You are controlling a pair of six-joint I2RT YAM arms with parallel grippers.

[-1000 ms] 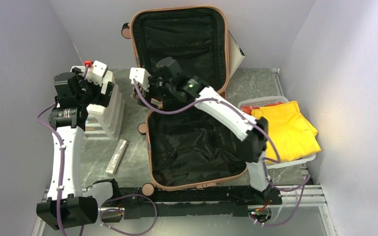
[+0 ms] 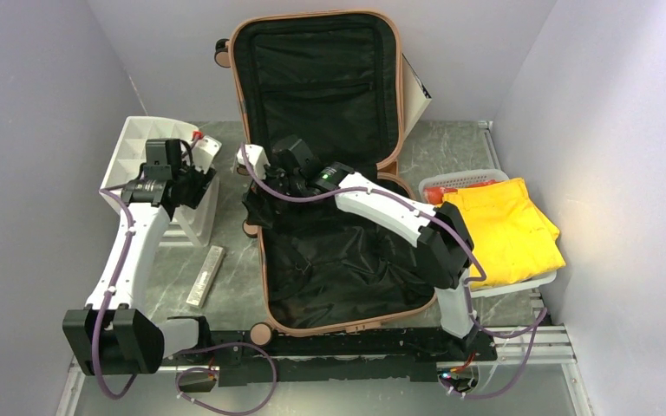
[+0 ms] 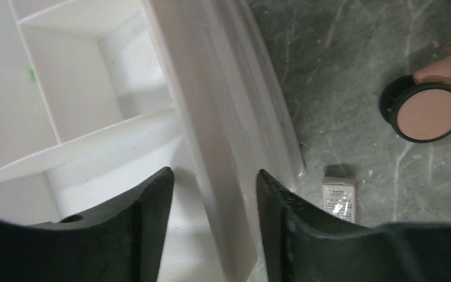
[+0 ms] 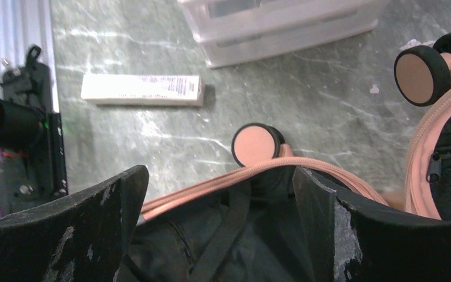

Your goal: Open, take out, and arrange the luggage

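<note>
The open suitcase (image 2: pixel 338 277) lies mid-table with its lid (image 2: pixel 316 78) raised at the back, dark lining inside. My right gripper is open over the suitcase's left rim, with the pink edging (image 4: pixel 282 162) below its fingers. At the left, my left gripper is part open over a white compartment box (image 3: pixel 111 153), whose near wall shows between its fingertips; whether they touch it I cannot tell.
A yellow folded cloth (image 2: pixel 499 234) rests on a basket at the right, red items beneath. A small long box (image 2: pixel 205 276) lies on the floor left of the suitcase. Walls close in on both sides.
My left gripper has moved right and toward the front across the white box. My right gripper has moved down toward the suitcase's near half and left rim.
</note>
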